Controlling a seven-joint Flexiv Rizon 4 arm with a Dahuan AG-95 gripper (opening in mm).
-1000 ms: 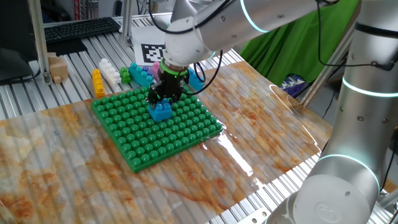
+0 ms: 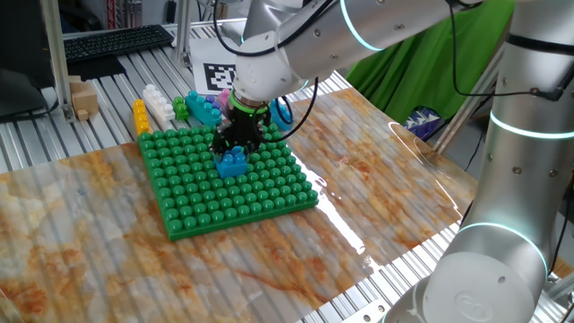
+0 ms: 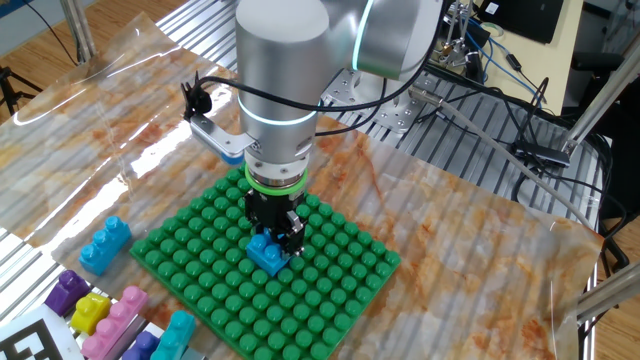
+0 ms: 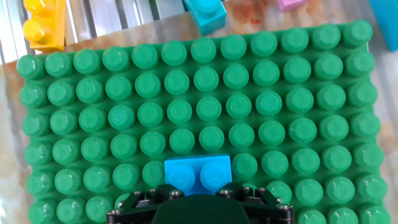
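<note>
A blue block (image 2: 231, 163) with studs on top sits on the green studded baseplate (image 2: 193, 215), towards its middle. My gripper (image 3: 275, 235) points down at the block from above and appears shut on its rear part, while the front studs stick out from under the black fingers. In the wrist view, two studs of the blue block (image 4: 198, 174) show between the dark finger linkages at the bottom edge. The fingertips are hidden there. The wrist view has the baseplate (image 4: 193, 127) square to the gripper, its far edge running nearly level.
Loose blocks lie beyond the plate, among them a yellow block (image 2: 141, 117), a white block (image 2: 159, 102) and a pink block (image 3: 115, 322). Another blue block (image 3: 105, 245) lies beside the plate. The marbled sheet (image 2: 81, 242) is bare to the plate's left.
The baseplate has turned clockwise in exterior view 1: its front corner went left and its right corner came nearer. The blue block stays at the gripper, nearly in place.
</note>
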